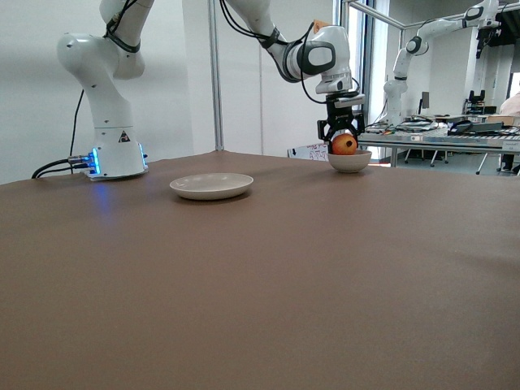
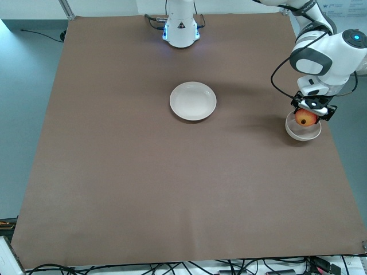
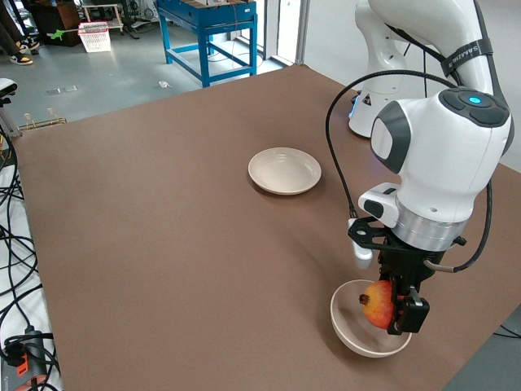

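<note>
My gripper (image 2: 312, 109) is at the right side of the table, pointing down over a white bowl (image 2: 301, 130). An apple-like red-orange fruit (image 1: 344, 145) sits between its black fingers, just over or inside the bowl (image 1: 349, 162); in the right view the fruit (image 3: 377, 305) is at the bowl's rim level, partly behind the gripper. The fingers appear closed on it. A white plate (image 2: 192, 101) lies empty near the middle of the table, left of the bowl.
My arm's white base (image 2: 180, 28) stands at the back of the table. The brown tabletop (image 2: 172, 183) is otherwise clear across its front and left. The bowl is near the table's right edge, with cables beyond the front edge.
</note>
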